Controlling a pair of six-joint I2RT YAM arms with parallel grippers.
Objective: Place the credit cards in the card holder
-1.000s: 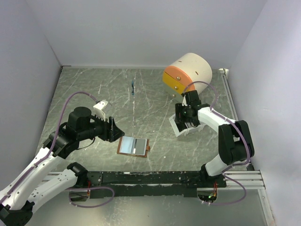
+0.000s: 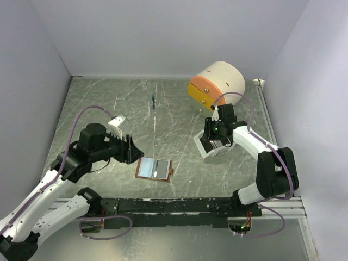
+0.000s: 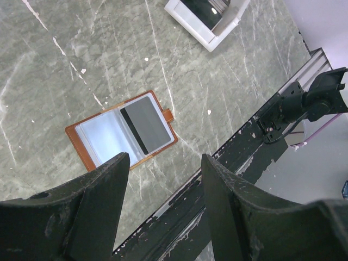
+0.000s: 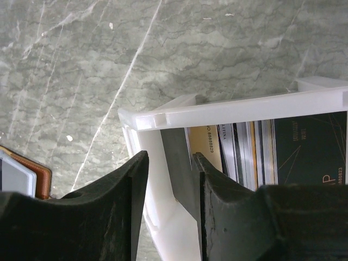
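The brown-edged card holder point(image 3: 87, 155) lies unfolded on the table, with clear sleeves point(image 3: 102, 137) on its inside and a dark panel in one half. Above and beside it hangs my left gripper, its fingers apart and nothing between them. A white box point(image 4: 239, 113) on the right side holds several cards standing on edge, among them a dark grey card point(image 4: 178, 157), a gold one and a black card point(image 4: 309, 149). Over the box's near-left end, my right gripper is open. Its fingertips straddle the dark grey card's face; the lower part is hidden by a finger.
A wooden drum-shaped drawer box point(image 2: 223, 81) with an orange and yellow front stands behind the white box. A small blue object point(image 2: 154, 100) lies at the back. Bare table separates holder and white box.
My right gripper has shifted slightly to the right over the white box. The left arm and the card holder have not visibly moved.
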